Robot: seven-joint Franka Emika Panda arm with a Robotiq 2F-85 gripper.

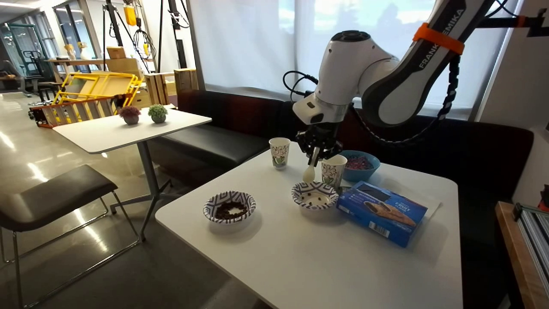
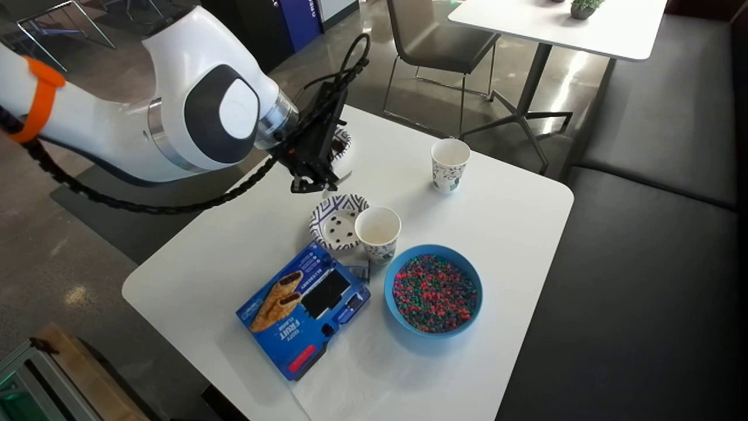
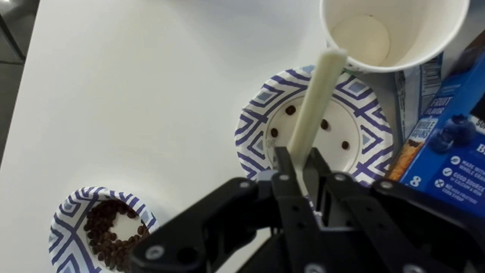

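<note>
A pale spoon [image 1: 309, 174] hangs bowl-down from my gripper, which is shut on its handle [image 3: 317, 102]. Below the spoon, in the wrist view, is a patterned paper bowl [image 3: 254, 116] with several dark chips scattered on its bottom. A second patterned bowl [image 1: 212, 208] stands nearer the table's left edge, holding a heap of dark chips. In the wrist view my fingers hide the spoon's lower end, so its contents cannot be seen.
A paper cup [image 2: 379, 238] stands close against the sparse bowl, beside a blue snack box [image 1: 383, 210]. Behind are a blue bowl [image 2: 480, 284] of colored bits and another paper cup [image 2: 450, 168]. The table's front is clear.
</note>
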